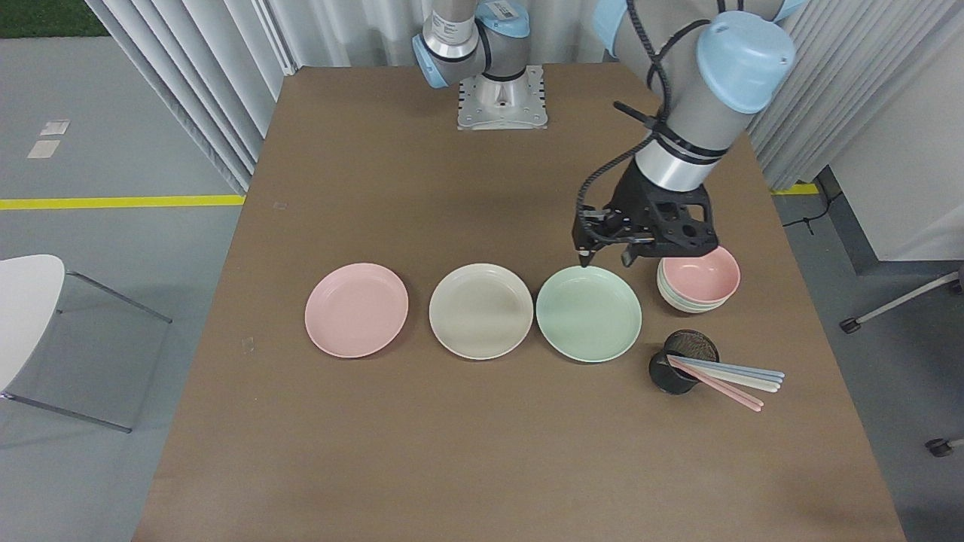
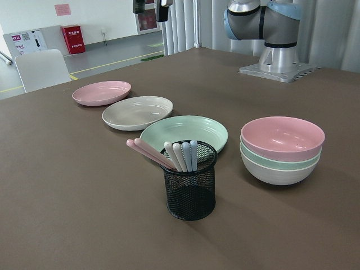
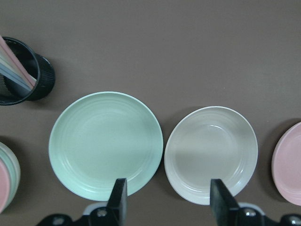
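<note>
My gripper (image 1: 605,257) hangs above the table behind the green plate (image 1: 588,315); in the wrist view its two fingers (image 3: 118,193) stand apart with nothing between them, so it is open. A white plate (image 1: 480,311) and a pink plate (image 1: 356,310) lie in a row to the left of the green one. At the right stands a stack of bowls (image 2: 282,138), pink on top, then green and white. In front of it, a black mesh cup (image 2: 190,197) holds pink, white and blue chopsticks (image 1: 727,387).
The brown table (image 1: 452,452) is bare in front of and behind the plates. The base of my own arm (image 1: 502,113) stands at the back edge. A white chair (image 1: 22,307) is off the table at the left.
</note>
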